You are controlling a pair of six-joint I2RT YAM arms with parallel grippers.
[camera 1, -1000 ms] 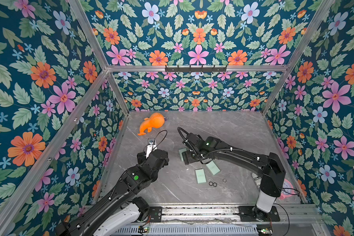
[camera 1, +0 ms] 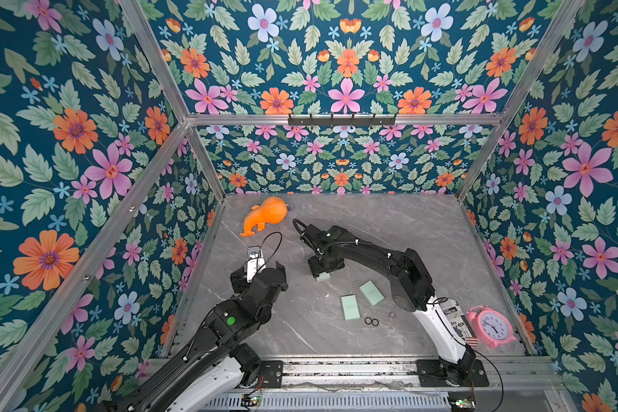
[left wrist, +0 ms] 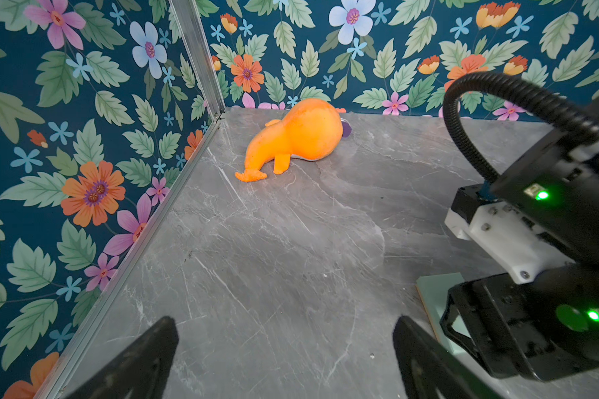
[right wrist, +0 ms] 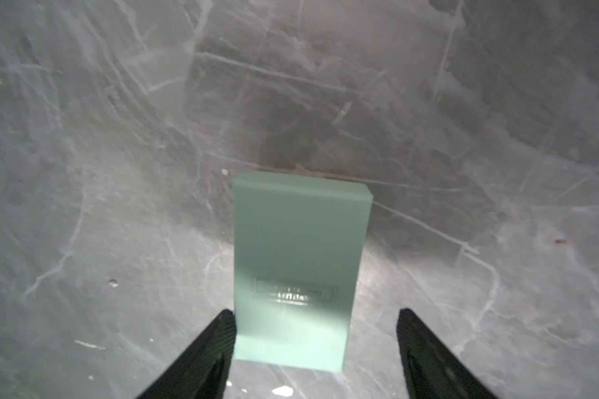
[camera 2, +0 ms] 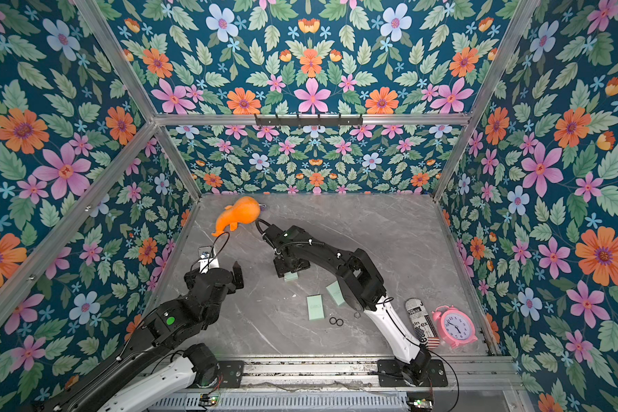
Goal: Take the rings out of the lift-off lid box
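Observation:
A pale green box piece (right wrist: 296, 266) lies on the grey table between the fingers of my right gripper, close to the left finger and apart from the right one. From above, that gripper (camera 1: 326, 266) covers most of this piece (camera 1: 323, 276). Two more pale green box pieces, one upright to the view (camera 1: 350, 307) and one slanted (camera 1: 372, 292), lie nearer the front. Beside them are two dark rings (camera 1: 371, 321) and a thinner ring (camera 1: 392, 315), loose on the table. My left gripper stands open over bare table, nothing between its fingers.
An orange plush toy (camera 1: 264, 214) lies at the back left. On the right are a pink alarm clock (camera 1: 491, 326) and a printed case (camera 1: 458, 321), beside the right arm's base. Much of the back right table is clear.
My right arm has swung left, its gripper now over the third green piece, which showed only partly beside it before. My left gripper has shifted slightly left.

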